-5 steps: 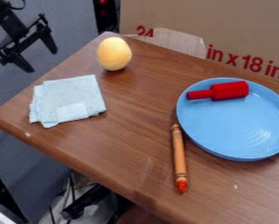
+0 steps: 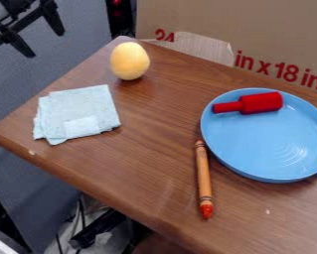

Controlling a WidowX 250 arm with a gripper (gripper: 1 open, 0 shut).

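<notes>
My black gripper [image 2: 15, 48] is at the top left, off the table's edge and above the floor, open with nothing seen between its fingers, partly cut by the frame. On the wooden table a folded pale blue cloth [image 2: 76, 114] lies at the left, a yellow egg-shaped object [image 2: 129, 61] stands behind it, and an orange crayon [image 2: 204, 181] lies beside a blue plate [image 2: 267, 149]. A red rolling-pin-like object [image 2: 248, 103] lies on the plate's back part.
A cardboard box [image 2: 234, 35] stands behind the table. The middle of the wooden table [image 2: 141, 169], between the cloth and the crayon, is clear.
My gripper has moved upward over the last second. The objects on the table have not moved.
</notes>
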